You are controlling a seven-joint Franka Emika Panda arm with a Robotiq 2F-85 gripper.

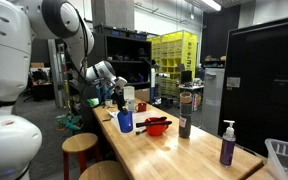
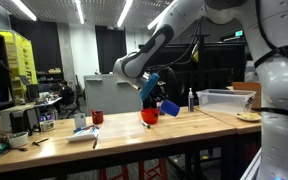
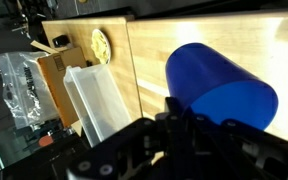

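Note:
A blue cup (image 1: 125,121) hangs over the wooden table, with my gripper (image 1: 121,106) shut on its wall near the rim. In the wrist view the blue cup (image 3: 199,68) fills the right of centre, its mouth turned partly toward the camera, and the dark fingers (image 3: 174,125) meet its near edge. Exterior view 2 shows the blue cup (image 2: 170,106) tilted, beside and slightly above a red bowl (image 2: 149,117). What the cup contains cannot be made out.
A dark canister (image 1: 185,122) and a purple pump bottle (image 1: 227,150) stand farther along the table. A clear bin (image 2: 224,101) lies near the far end, and a red mug (image 2: 97,117) stands on the other side. Bare tabletop (image 1: 174,155) runs along the front.

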